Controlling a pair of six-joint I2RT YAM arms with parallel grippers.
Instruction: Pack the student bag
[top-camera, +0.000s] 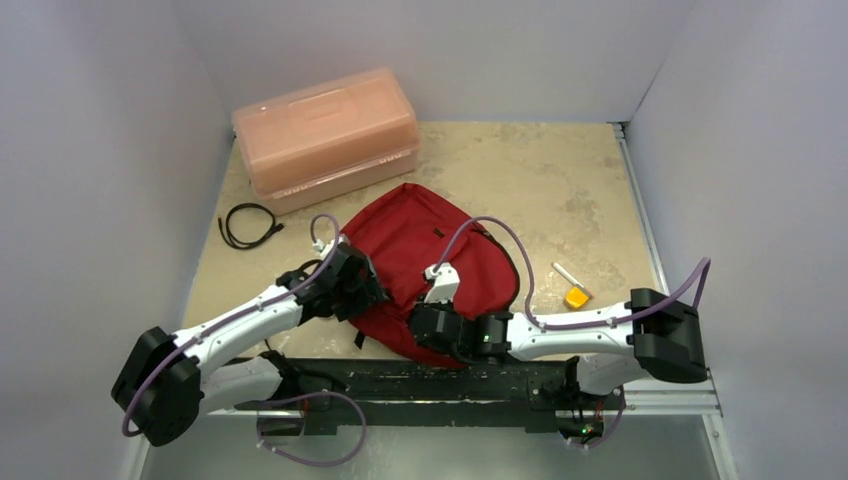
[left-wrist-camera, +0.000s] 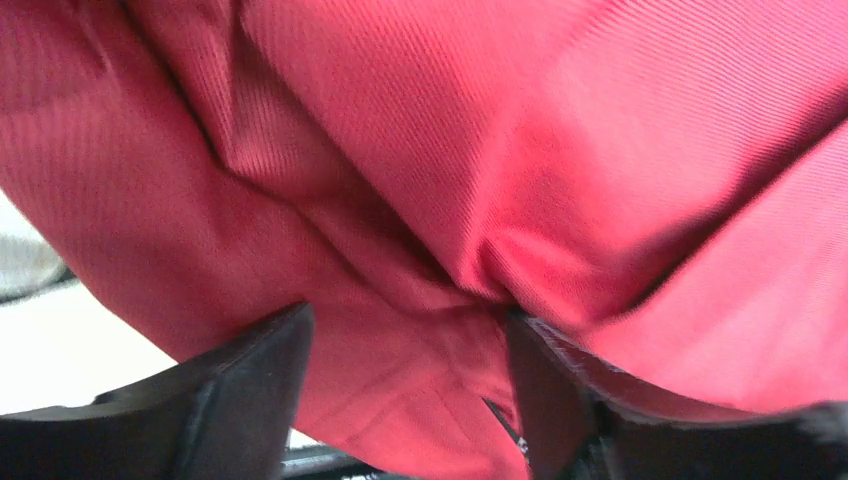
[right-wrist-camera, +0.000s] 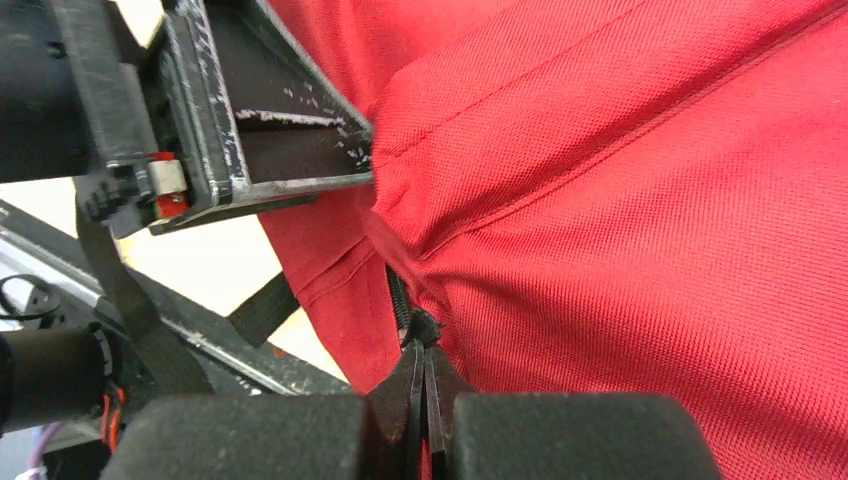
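Note:
The red bag (top-camera: 400, 230) lies on the table between my arms. In the left wrist view, its folded red cloth (left-wrist-camera: 400, 140) fills most of the picture. My left gripper is over the bag's left edge, its fingers apart with red cloth showing in the gap. The right gripper is shut at the fold, where a short stretch of black zipper (right-wrist-camera: 398, 300) shows. A small dark tab (right-wrist-camera: 422, 328) sits right at its fingertips; whether they pinch it cannot be told. The left gripper's black finger (right-wrist-camera: 300, 150) touches the cloth close by.
A clear orange-lidded box (top-camera: 325, 135) stands at the back left, with a coiled black cable (top-camera: 248, 226) in front. On the right lie a white stick (top-camera: 566, 273) and a small yellow object (top-camera: 576, 297). The back right table is free.

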